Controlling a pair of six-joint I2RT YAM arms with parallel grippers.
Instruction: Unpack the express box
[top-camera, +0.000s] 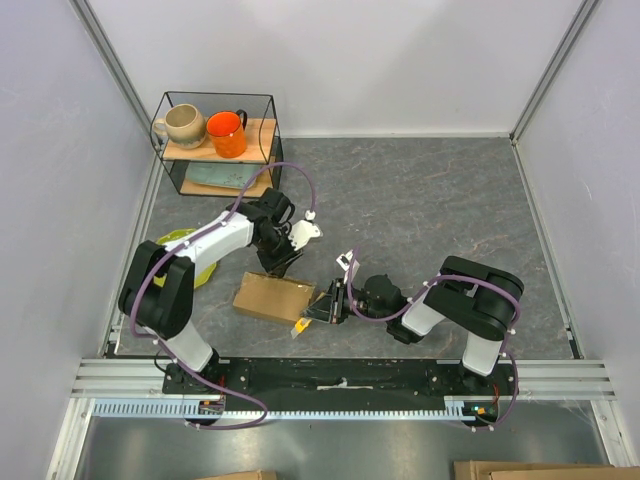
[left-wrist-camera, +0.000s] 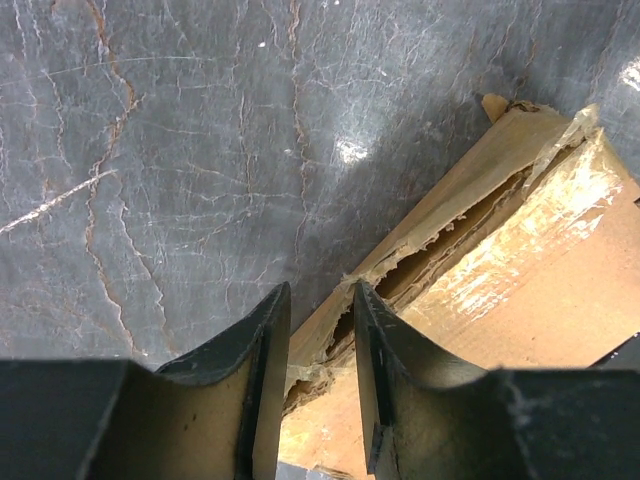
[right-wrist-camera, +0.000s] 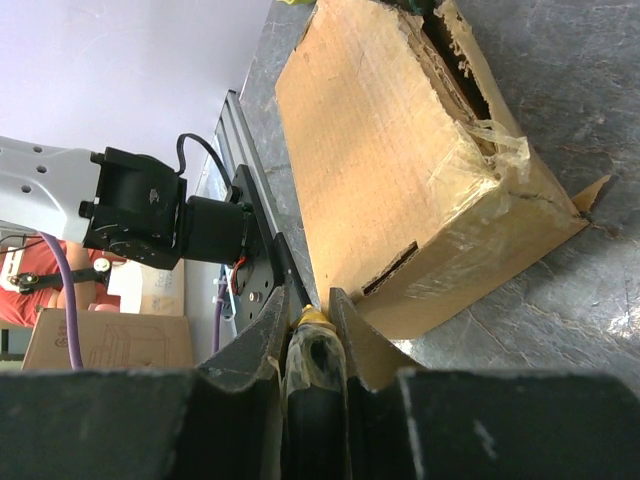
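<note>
The cardboard express box (top-camera: 272, 298) lies on the dark grey table beneath my two arms. In the left wrist view a torn slit runs along the box (left-wrist-camera: 560, 290) edge, with a loose flap beside it. My left gripper stands part open right at that slit, fingertips on either side of the torn edge; whether they touch it is unclear. My right gripper is shut on a yellow-and-dark tool, and the tool's yellow end (top-camera: 301, 327) shows beside the box's right end. In the right wrist view a short dark slot shows near the box's (right-wrist-camera: 370, 150) lower edge.
At the back left stands a wire rack (top-camera: 219, 160) holding a beige mug (top-camera: 185, 125) and an orange mug (top-camera: 228, 138). A yellow-green bowl (top-camera: 203, 275) sits partly behind the left arm. The table (top-camera: 430, 200) is otherwise clear at the back and right.
</note>
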